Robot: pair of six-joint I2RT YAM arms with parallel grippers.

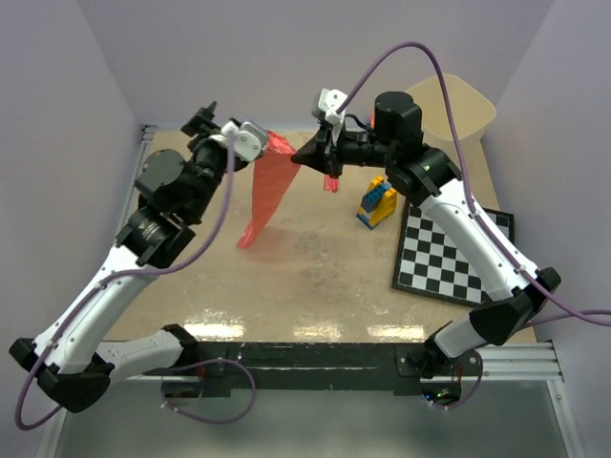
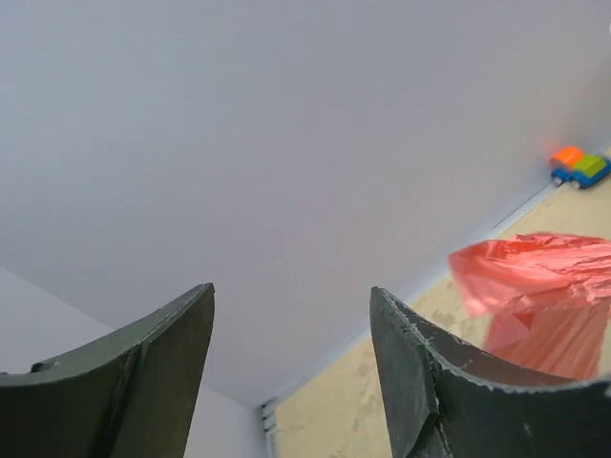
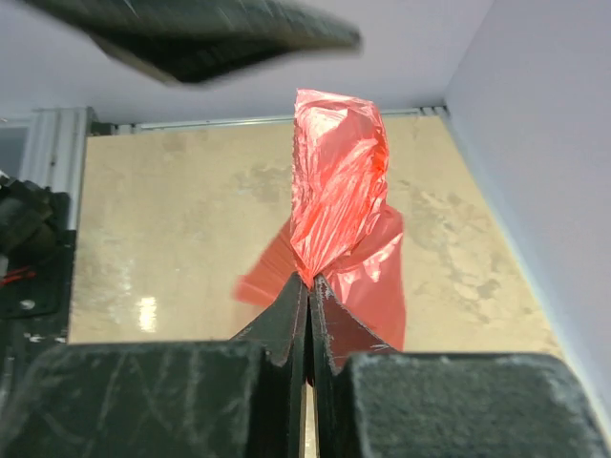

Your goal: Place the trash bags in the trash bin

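Note:
A red plastic bag [image 1: 272,186] hangs from my right gripper [image 1: 309,151], which is shut on its bunched top; in the right wrist view the crumpled film [image 3: 339,181] rises from between the closed fingers. My left gripper stands open with nothing between its fingers, left of the bag, whose loose red end [image 2: 525,277] shows beyond its right finger. The cream trash bin [image 1: 449,105] stands at the back right, partly behind my right arm.
A black-and-white board [image 1: 434,262] lies at the right. Yellow and blue toys [image 1: 377,205] lie near it, another toy [image 2: 582,167] by the back wall. The table's left part is clear.

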